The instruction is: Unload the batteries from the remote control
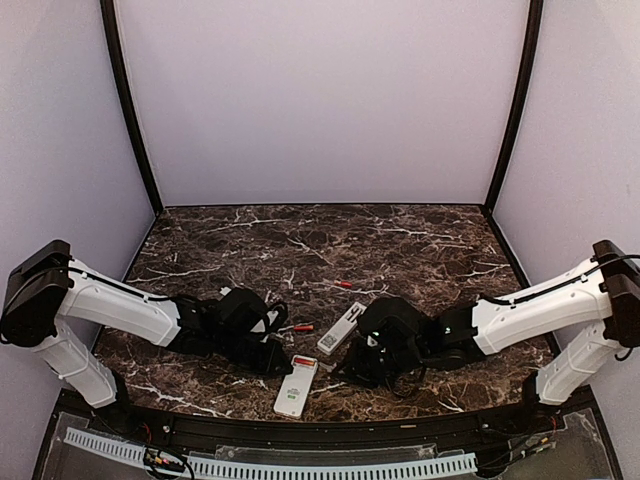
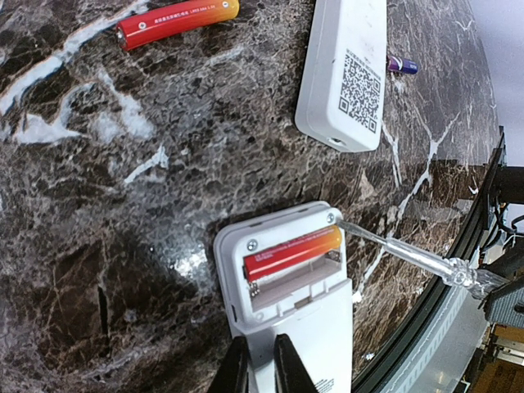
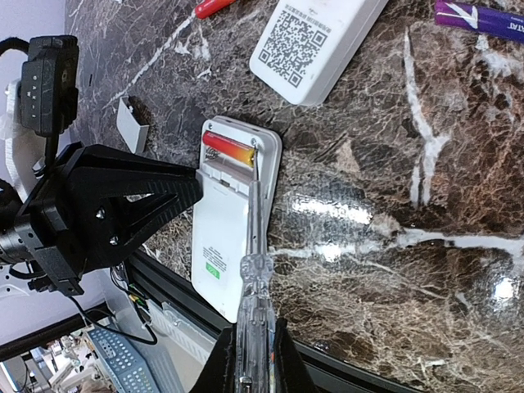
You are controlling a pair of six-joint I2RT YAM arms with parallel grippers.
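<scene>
The white remote (image 2: 311,327) lies back up with its battery bay open. One red-and-orange battery (image 2: 291,252) sits in the bay's upper slot; the slot below it looks empty. My left gripper is shut on the remote's body, and in the right wrist view its black fingers (image 3: 168,184) reach the remote's left edge. My right gripper is shut on a clear-handled screwdriver (image 3: 256,286). The screwdriver's thin tip (image 2: 348,227) is at the battery's orange end, by the bay's corner; whether it touches, I cannot tell.
A second white remote or box with a QR code (image 2: 360,90) lies behind. Loose on the marble table are two red batteries (image 2: 176,20) and a purple cylinder (image 3: 483,20). A small white cover piece (image 3: 131,127) rests left of the remote. The table's back is mostly clear.
</scene>
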